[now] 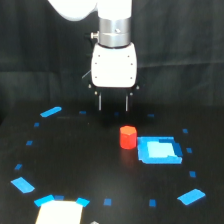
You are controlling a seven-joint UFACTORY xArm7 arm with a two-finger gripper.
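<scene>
My gripper (113,102) hangs above the back part of the black table, its two thin fingers apart and nothing visible between them. A red, block-like object with angled sides (128,137) stands on the table, below and slightly right of the gripper, clear of the fingers. Just right of the red object lies a shallow blue tray (143,158) with a pale, whitish-blue inside.
Blue tape strips (191,197) and small blue squares mark the table around the work area. A cream-coloured object (60,212) is cut off at the front edge. The table's left and middle are otherwise free.
</scene>
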